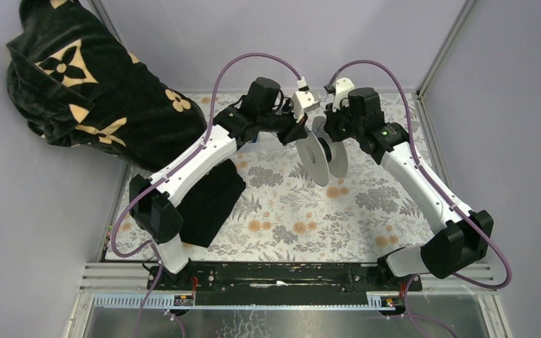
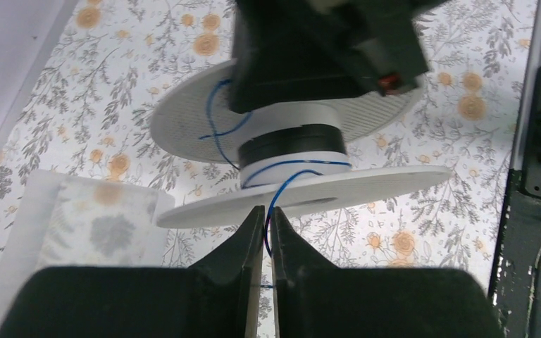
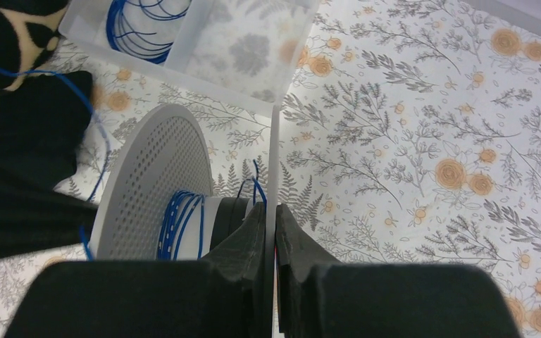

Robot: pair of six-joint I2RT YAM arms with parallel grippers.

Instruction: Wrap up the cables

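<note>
A white spool [image 1: 312, 158] with perforated flanges and a black band hangs between my grippers in the top view. Blue cable [image 3: 183, 222] is wound on its core, with loose ends beside the flanges. My right gripper is shut on the rim of one flange, seen edge-on in the right wrist view. My left gripper is shut on a strand of the blue cable, which runs over a flange from the core in the left wrist view.
A translucent tray [image 3: 225, 84] with coiled blue cable sits at the back. Black cloth [image 1: 211, 204] and a patterned blanket [image 1: 91, 84] cover the left. The front and right of the floral mat [image 1: 345, 218] are clear.
</note>
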